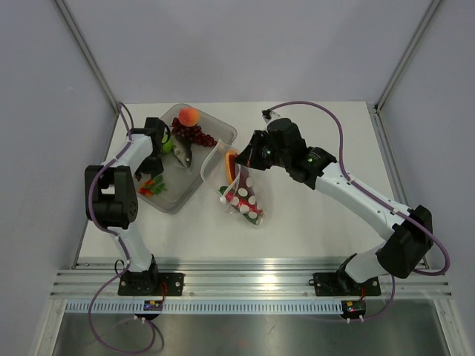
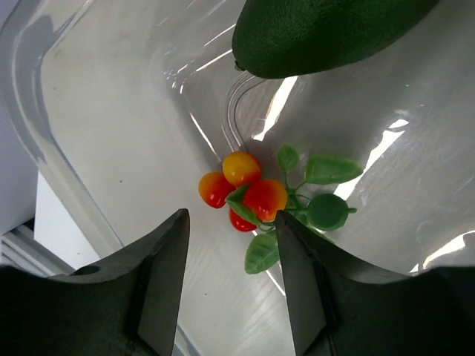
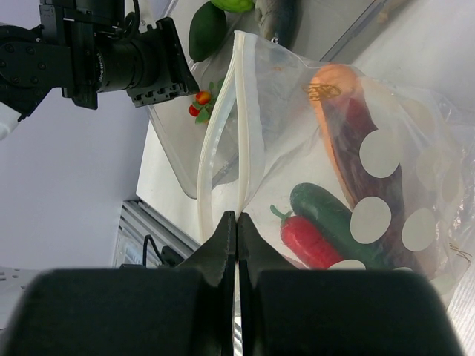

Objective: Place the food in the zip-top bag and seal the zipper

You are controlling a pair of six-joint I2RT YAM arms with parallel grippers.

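The clear zip top bag [image 1: 214, 165] stands mid-table, its mouth facing the grey bin. Its upper edge runs down between the fingertips of my right gripper, which is shut on it. Through the film show a red pepper [image 3: 310, 242], a green cucumber [image 3: 334, 219] and a long orange-brown item [image 3: 335, 81]. My left gripper is over the bin, partly open and empty. Just beyond its fingers lies a bunch of small red-orange tomatoes [image 2: 265, 199] with green leaves. A dark green avocado [image 2: 319, 37] rests farther in the bin.
The grey bin [image 1: 223, 133] also holds a peach [image 1: 188, 116], dark grapes [image 1: 199, 136], a fish-like item [image 1: 182, 153] and something light green [image 1: 167, 144]. Bin walls stand close around my left gripper. The right side of the table is bare.
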